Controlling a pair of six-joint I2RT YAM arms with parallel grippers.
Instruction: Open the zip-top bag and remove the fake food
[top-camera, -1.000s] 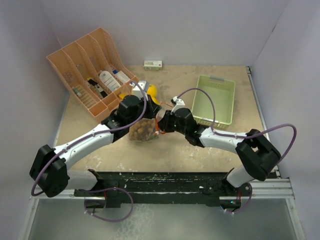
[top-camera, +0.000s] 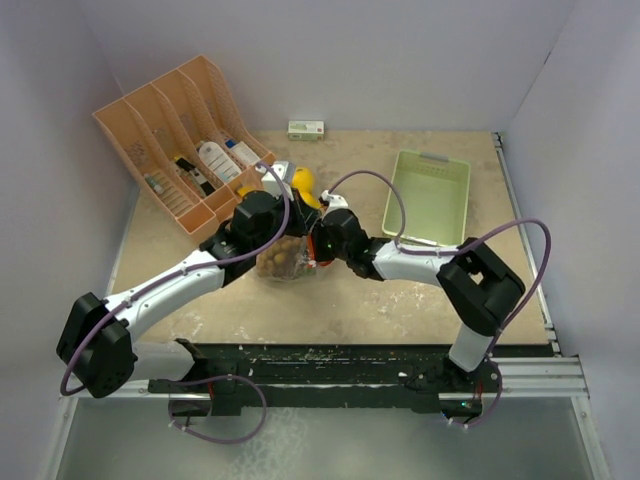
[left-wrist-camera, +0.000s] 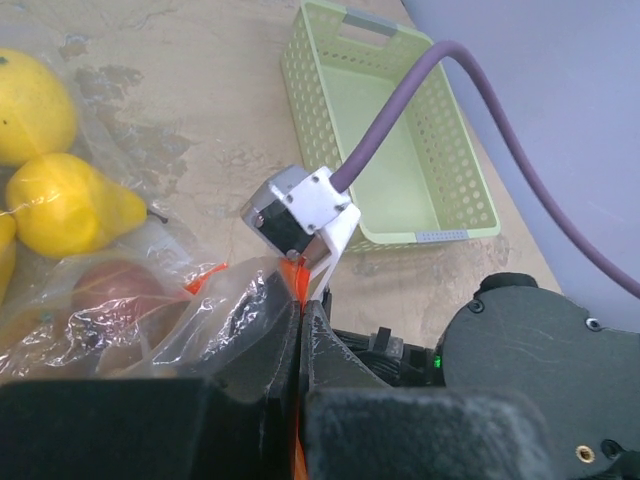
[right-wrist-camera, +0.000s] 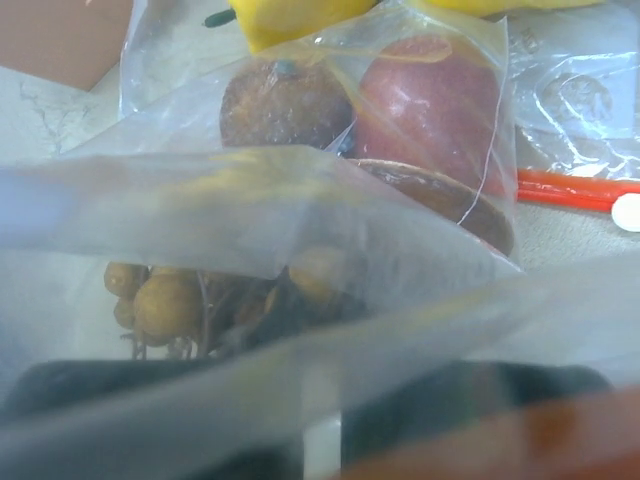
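The clear zip top bag (top-camera: 280, 262) with red zip lies under both grippers at mid-table. Through it show yellow fruits (left-wrist-camera: 75, 205), a red fruit (right-wrist-camera: 430, 110), a brown one (right-wrist-camera: 280, 105) and small round brown items (right-wrist-camera: 165, 305). My left gripper is shut at the bag's top edge, the red zip strip at its fingertips. My right gripper is shut on a small round brown item in the bag, its fingers seen blurred through the plastic. In the top view the two grippers nearly meet over the bag.
A green basket (top-camera: 425, 200) stands at the back right. An orange divided organizer (top-camera: 150, 120) with bottles is at the back left. A small box (top-camera: 305, 130) lies at the back edge. The front of the table is clear.
My right arm has moved left, toward my left gripper, over the last second. The left arm has shifted only slightly.
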